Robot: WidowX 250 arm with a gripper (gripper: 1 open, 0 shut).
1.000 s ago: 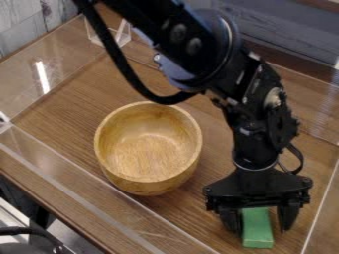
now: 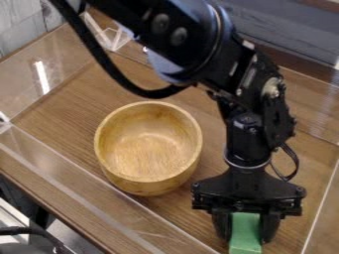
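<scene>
The black arm reaches down from the top to the lower right, where its gripper [image 2: 247, 220] is shut on a small green block [image 2: 245, 240] near the front of the wooden table. The gripper's body covers the upper part of the block.
A round yellow wooden bowl [image 2: 149, 124] stands to the left of the gripper. The table [image 2: 73, 109] is bare around the bowl, but a clear plastic object stands at the back left. Clear plastic edging runs along the left front, and a dark cable shows at the bottom left.
The gripper has closed in on the green block and shifted slightly to the left, taking the block a little with it.
</scene>
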